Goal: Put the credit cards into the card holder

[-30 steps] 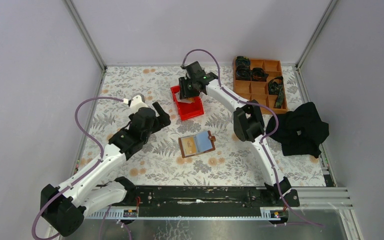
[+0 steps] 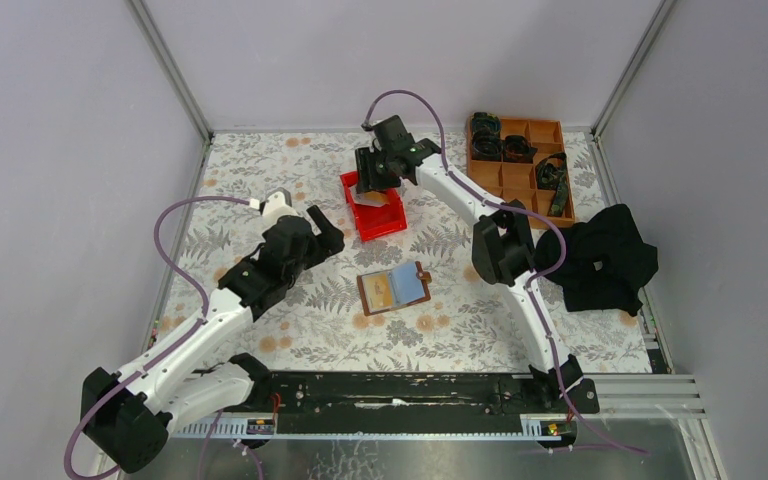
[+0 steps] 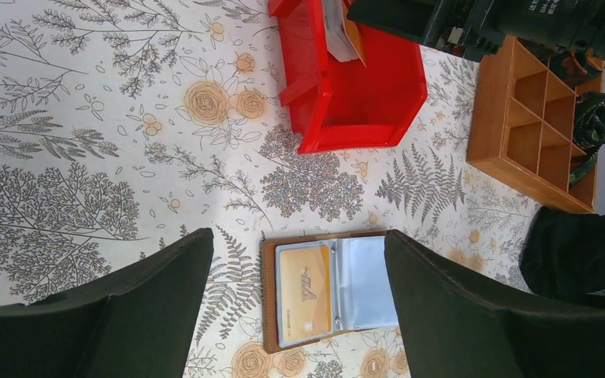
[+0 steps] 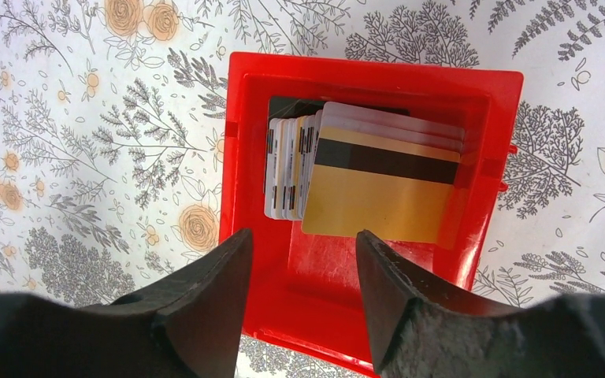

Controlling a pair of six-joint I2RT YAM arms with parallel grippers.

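A brown card holder (image 2: 362, 298) lies unfolded on the table's front half. In the left wrist view, a gold card (image 3: 303, 293) fills its left side and a pale blue sleeve (image 3: 366, 282) its right. Further back stands a red bin (image 2: 384, 218) with several cards inside: a gold card with a black stripe (image 4: 382, 193) lies on top, a row of cards on edge (image 4: 287, 169) beside it. My right gripper is over the bin, its fingers apart and empty. To the bin's left, my left gripper (image 2: 326, 228) hangs open in the air, with nothing between its fingers.
A wooden compartment tray (image 2: 516, 180) holding dark rolled items is at the back right. A black cloth (image 2: 605, 262) lies heaped on the right. Free table surrounds the card holder.
Over the bin, my right gripper has shifted slightly back and left in the top view. The left arm has barely moved; the card holder and bin are where they were.
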